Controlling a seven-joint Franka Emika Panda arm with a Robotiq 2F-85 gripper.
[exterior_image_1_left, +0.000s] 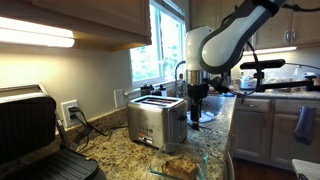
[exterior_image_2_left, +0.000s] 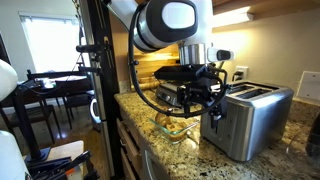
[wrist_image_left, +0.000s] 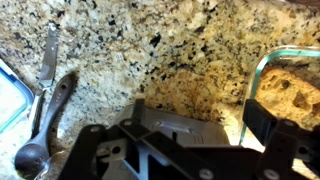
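My gripper stands open in the wrist view, its two fingers apart with nothing held between them. It points down beside the silver toaster, near the toaster's far end in exterior view 1. A grey part of the toaster shows between and below the fingers in the wrist view. A piece of bread lies in a clear glass dish, apart from my gripper. In exterior view 2 the arm partly covers the counter behind it, and the toaster stands just right of the gripper.
A dark spoon and a knife lie on the granite counter, near a blue-edged container. A black appliance sits at the near left. Bare counter shows between the utensils and the dish.
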